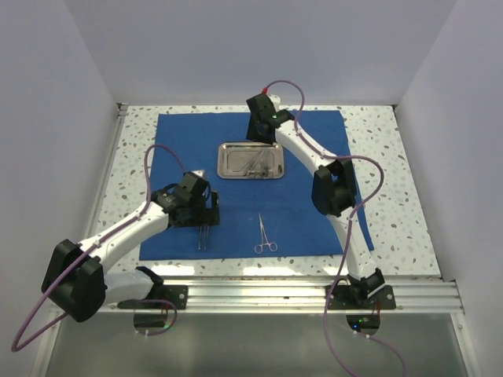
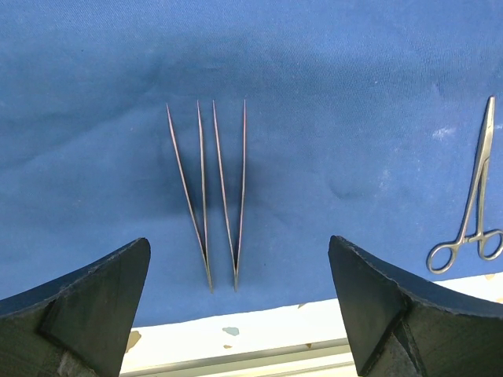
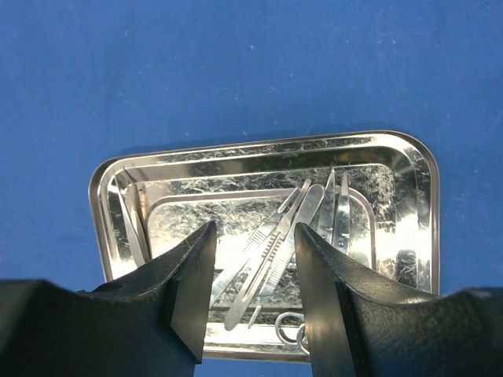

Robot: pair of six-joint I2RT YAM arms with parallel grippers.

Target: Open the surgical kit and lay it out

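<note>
A steel tray [image 1: 225,169] with several blades, handles and ring-handled tools [image 3: 259,275] sits on the blue cloth [image 1: 189,141]. Two pairs of tweezers [image 2: 206,236] lie side by side on the cloth at lower left, under my left gripper [image 1: 204,206], which is open and empty. Scissor-like forceps [image 1: 263,236] lie to their right. My right gripper is above the tray, its fingers part open, with nothing visible held between them.
The speckled table [image 1: 397,188] borders the cloth. The middle and left rear of the cloth are bare. Purple cables loop over both arms.
</note>
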